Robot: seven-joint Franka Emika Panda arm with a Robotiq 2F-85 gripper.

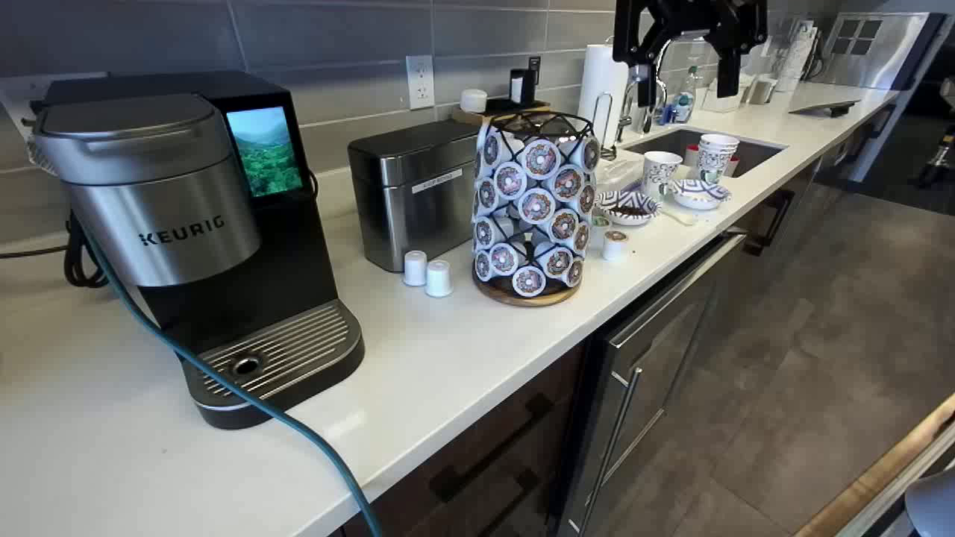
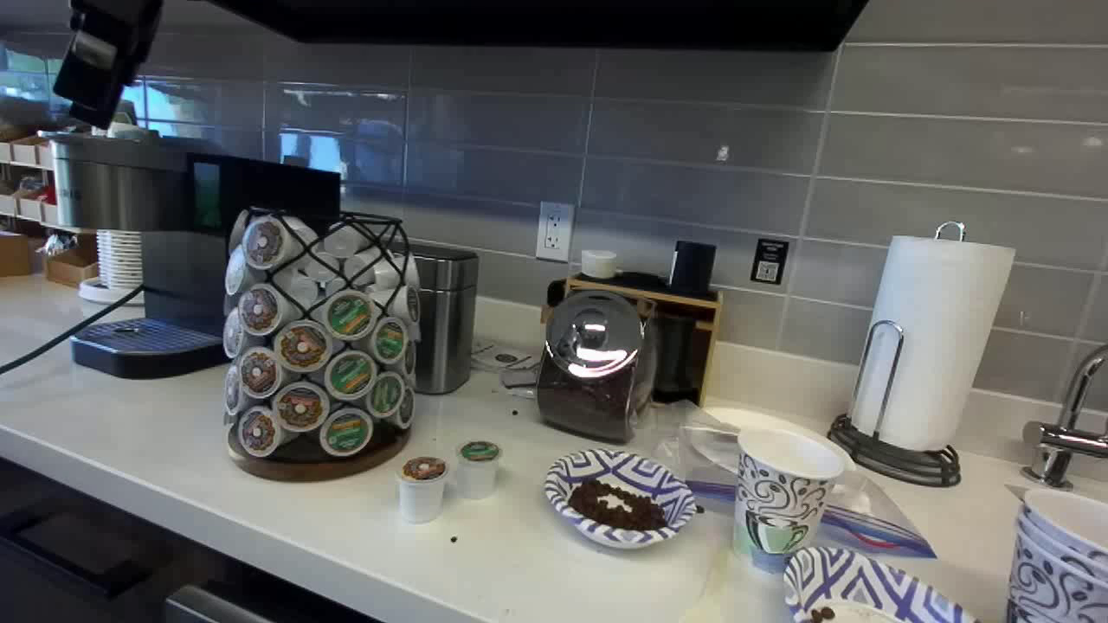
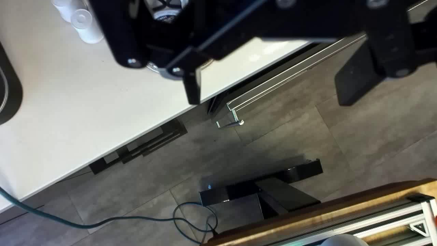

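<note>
My gripper (image 1: 686, 82) hangs open at the top of exterior view 1, nothing between its fingers. The wrist view shows those fingers (image 3: 193, 91) spread wide, above the counter's edge and the floor. In exterior view 2 only a dark part of it enters at the top left. A wire carousel (image 1: 535, 207) full of coffee pods stands on the counter. The Keurig coffee maker (image 1: 183, 206) is to its left, lid down. Two white pods (image 1: 427, 272) stand between them. On the carousel's other side are a brown-topped pod (image 2: 422, 490) and a green-topped pod (image 2: 479, 471).
A steel bin (image 1: 421, 197) stands behind the carousel. Further right are a bowl of dark bits (image 2: 620, 498), a paper cup (image 2: 781, 498), a glass jar (image 2: 589, 363) and a paper towel roll (image 2: 924, 343). A teal cable (image 1: 268, 407) crosses the counter before the coffee maker.
</note>
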